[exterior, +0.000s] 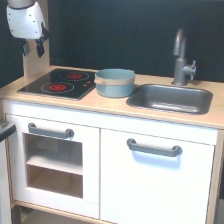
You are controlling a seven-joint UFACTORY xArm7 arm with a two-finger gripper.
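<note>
At the upper left, my gripper [32, 47] hangs in the air, its dark fingers pointing down and standing apart. Nothing shows between them, so it looks open. A grey-green pot [116, 84] stands upright on the wooden counter [100, 105], between the stove and the sink. The gripper is well to the left of the pot and higher, touching nothing that I can see. The inside of the pot is mostly hidden by its wall.
A black cooktop [58, 86] with red rings lies left of the pot. Right of it is a metal sink [165, 97] with a tall grey faucet [181, 58]. Below are a cabinet door [152, 175] and an oven front [57, 150]. A pale panel [5, 170] borders the left edge.
</note>
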